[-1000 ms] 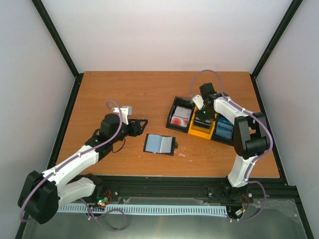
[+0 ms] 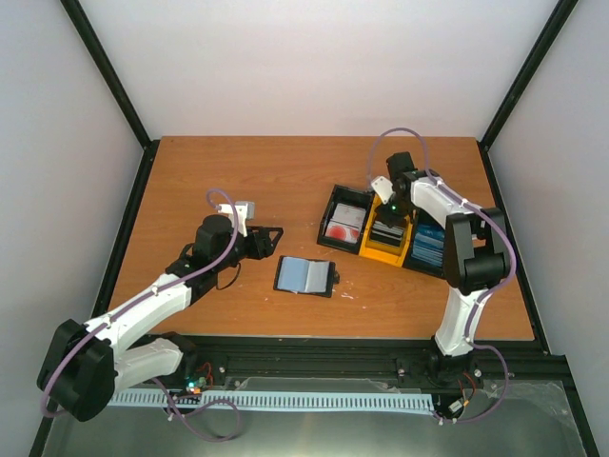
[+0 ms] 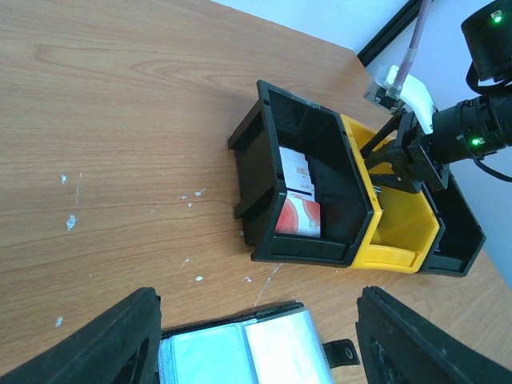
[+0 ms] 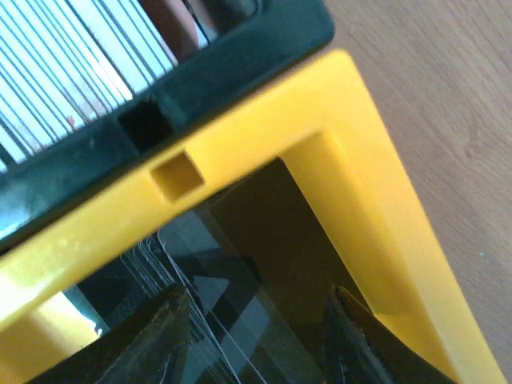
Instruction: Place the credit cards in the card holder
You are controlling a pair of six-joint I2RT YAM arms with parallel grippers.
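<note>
An open card holder lies on the table, pale blue on one half and whitish on the other; its clasp tab points right. Left of it and slightly above hovers my left gripper, its fingers wide apart and empty. Dark cards stand in the yellow bin. My right gripper points down into that bin, fingers spread over the dark cards; I see none pinched between them. White and red cards sit in the left black bin. Blue-edged cards fill the right black bin.
The three bins stand side by side, so their walls rise close around the right gripper. Small white scuffs mark the wood. Table between the left arm and the bins is clear behind the holder.
The right arm's wrist has shifted slightly to the right and up in the top view, still over the yellow bin. The left arm has barely moved; holder and bins stay put.
</note>
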